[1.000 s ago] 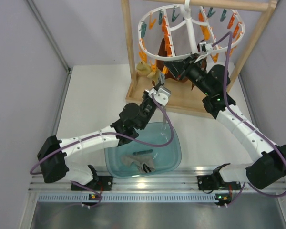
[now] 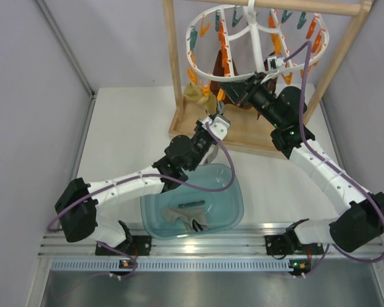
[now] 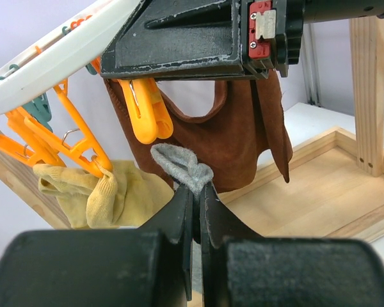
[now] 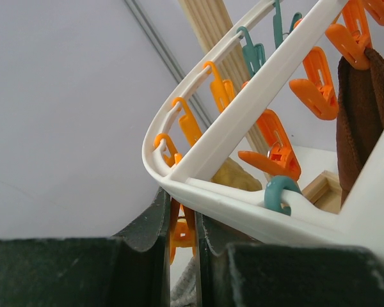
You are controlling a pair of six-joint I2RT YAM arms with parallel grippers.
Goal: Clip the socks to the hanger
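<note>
My left gripper is shut on a grey sock (image 3: 176,161), whose folded end sticks up just below an orange clip (image 3: 143,109) of the white hanger (image 2: 208,75). My right gripper is shut on that clip at the hanger's front rim, above the left one. A yellow sock (image 3: 115,195) hangs from orange clips beside it, and a wide brown cloth hangs behind.
A blue tray (image 2: 160,211) with grey cloth (image 2: 182,216) and a small dark item lies at the front. The wooden stand (image 2: 175,51) surrounds the hanger. The table's left part is clear.
My left arm and the grey sock in its gripper have shifted slightly over the last second. The right arm has hardly moved.
</note>
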